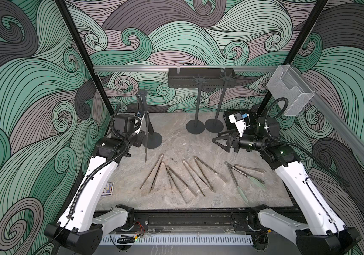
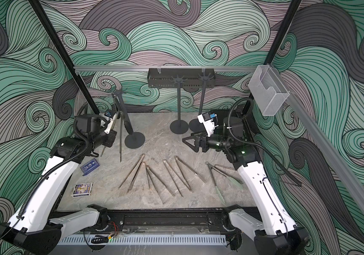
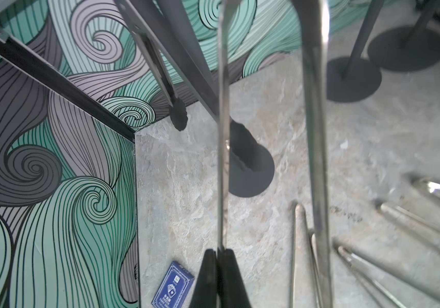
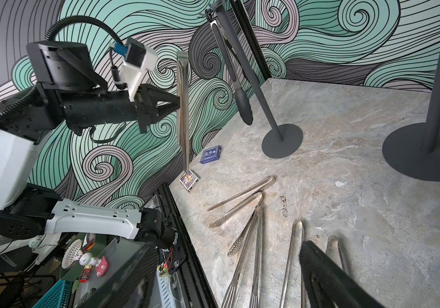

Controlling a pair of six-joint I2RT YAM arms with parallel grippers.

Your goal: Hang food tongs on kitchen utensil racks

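Note:
My left gripper is shut on steel tongs (image 3: pixel 313 154) held upright and raised beside the left rack (image 1: pixel 152 140), as the top views and both wrist views show. Black-handled tongs (image 4: pixel 243 105) hang on that rack. Two more racks (image 1: pixel 194 126) (image 1: pixel 214 125) stand at the back centre. Several steel tongs (image 1: pixel 156 165) and green-tipped tongs (image 1: pixel 239 191) lie along the front of the table. My right gripper (image 1: pixel 220 142) is open above the table's right side, its fingers empty.
Two card boxes (image 2: pixel 89 167) (image 2: pixel 82 189) lie at the left. A mesh basket (image 1: pixel 288 91) is fixed on the right rail, and a dark shelf (image 1: pixel 182 78) is at the back. The centre of the table has steel tongs lying on it.

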